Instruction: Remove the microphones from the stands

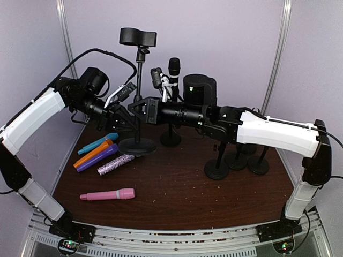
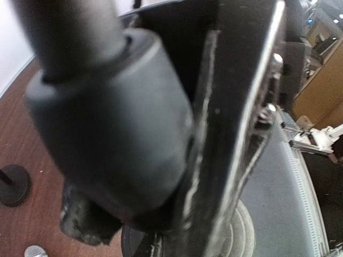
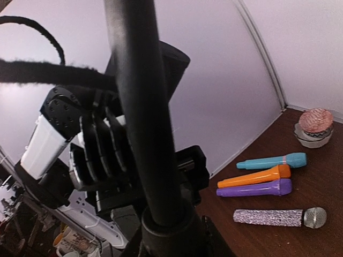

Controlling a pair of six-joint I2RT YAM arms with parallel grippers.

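Observation:
A black stand [image 1: 140,72] hangs above the table, its round base [image 1: 136,147] low and an empty-looking holder [image 1: 138,36] on top. My left gripper [image 1: 126,120] and right gripper [image 1: 140,107] are both shut on its pole, close together. In the left wrist view the pole's thick sleeve [image 2: 112,134] fills the fingers; in the right wrist view the pole [image 3: 142,107] runs down into my gripper. An upright black microphone [image 1: 174,72] stands on another stand behind my right arm.
Loose microphones lie at left: blue [image 1: 97,143], orange [image 1: 92,155], purple [image 1: 98,159], glittery [image 1: 115,164], and pink [image 1: 107,195] in front. Several stands [image 1: 216,168] stand at right. The centre front is clear.

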